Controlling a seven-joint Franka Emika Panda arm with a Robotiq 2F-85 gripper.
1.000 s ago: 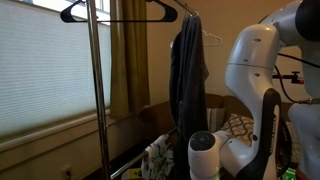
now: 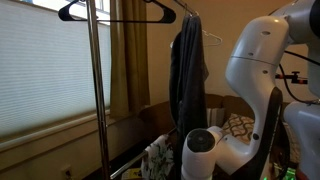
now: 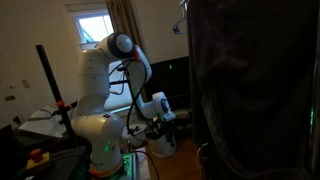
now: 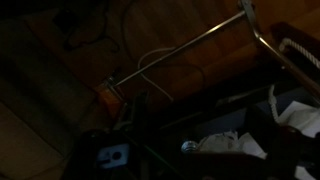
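A dark garment (image 2: 187, 85) hangs from the clothes rack (image 2: 99, 90), and a black hanger (image 2: 116, 18) without clothing hangs to its left. In exterior view 2 a dark cloth (image 3: 255, 80) fills much of the right side. My gripper is low, in deep shadow; exterior view 1 does not show its fingers. In the wrist view, dark finger shapes of the gripper stand apart at the lower edge, open, with nothing visible gripped. Below them are a wooden floor (image 4: 185, 75) and a metal rod (image 4: 185, 48).
Pale cloth or paper (image 4: 220, 143) lies in a dark container at the bottom of the wrist view. A patterned cloth (image 2: 158, 155) and a couch with a cushion (image 2: 238, 126) stand behind the arm. A blind-covered window (image 2: 45, 75) is at left.
The arm's wrist has shifted slightly to the left and tilted a little in exterior view 1. The hanger and garment hang much as before.
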